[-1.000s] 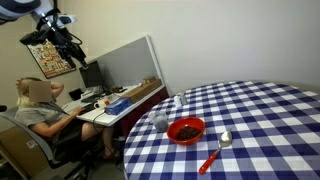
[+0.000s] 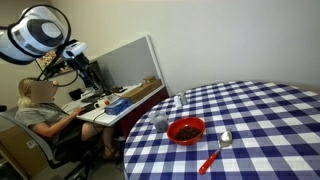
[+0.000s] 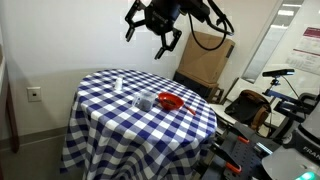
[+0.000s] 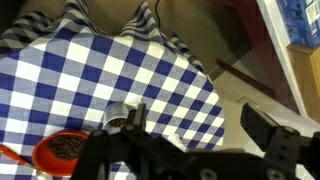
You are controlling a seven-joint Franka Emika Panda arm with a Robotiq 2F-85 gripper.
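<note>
A red bowl [image 2: 187,142] with dark contents stands on the checked tablecloth. Left of it is a small greyish cup [image 2: 160,122], also visible in the wrist view as a cup [image 4: 117,112] beside the bowl [image 4: 42,154]. To the bowl's right lies a spoon [image 2: 216,150] with a red handle. Farther back stands a small white container [image 2: 181,99]. My gripper [image 3: 146,42] hangs high in the air, clear of everything on the table. Its fingers are spread wide in the wrist view, and the open gripper has nothing between them.
A person [image 2: 45,118] sits by a desk with a monitor and boxes at the left, beyond the table. The checked tablecloth [image 2: 260,120] is bare over most of its right and far side. A white wall stands behind.
In exterior view 1 my arm has come lower and slightly toward the table. The bowl, cup, spoon and white container have stayed in place.
</note>
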